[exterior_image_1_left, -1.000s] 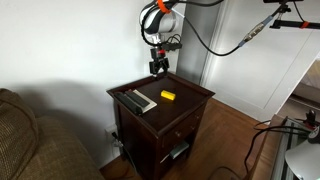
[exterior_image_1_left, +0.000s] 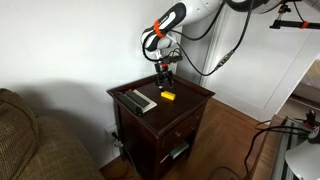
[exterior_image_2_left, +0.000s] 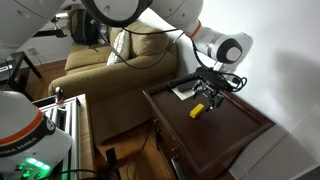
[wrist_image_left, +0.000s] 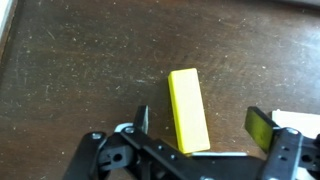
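Note:
A yellow block (exterior_image_1_left: 168, 96) lies flat on the dark brown cabinet top; from the other side it shows as a small yellow block (exterior_image_2_left: 197, 111) with the arm close behind it. My gripper (exterior_image_1_left: 163, 86) points down, low over the cabinet beside the block. In the wrist view the block (wrist_image_left: 188, 108) appears lengthwise between the widely parted fingers, nearer the left one, with no visible contact. The fingers are open and hold nothing. The block's near end comes close to the gripper body at the bottom of the view.
A black-and-white flat item (exterior_image_1_left: 138, 101) rests on the left part of the cabinet top (exterior_image_1_left: 185, 112). A white piece (wrist_image_left: 297, 122) shows by the right finger. The wall stands close behind the cabinet, and a brown sofa (exterior_image_1_left: 55, 150) is at the left.
The arm has come down and a little forward, bringing the gripper from higher up at the back to close beside the yellow block. The block and the flat item have stayed put.

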